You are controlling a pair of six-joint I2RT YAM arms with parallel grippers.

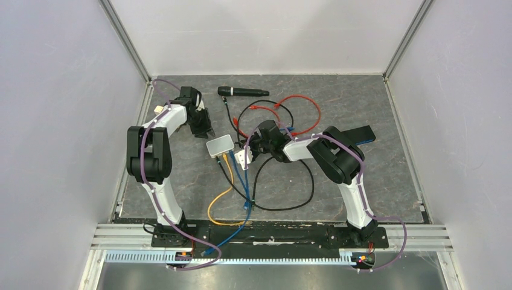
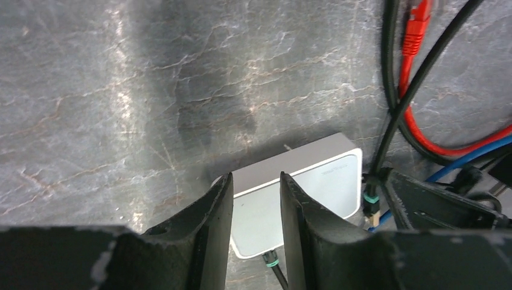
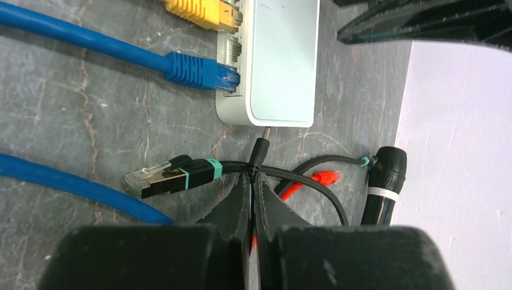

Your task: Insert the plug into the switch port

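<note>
The white switch has a yellow plug, a blue plug and a black plug along one side. My left gripper stands part open just over its long face, nothing visible held. My right gripper is shut on a thin black cable with a slim barrel plug, whose metal tip touches or nearly touches the switch's end. A loose black network plug lies beside it.
Red cables and black loops lie behind and right. A microphone lies at the back, a dark flat box at right. Blue and yellow cables run to the front edge.
</note>
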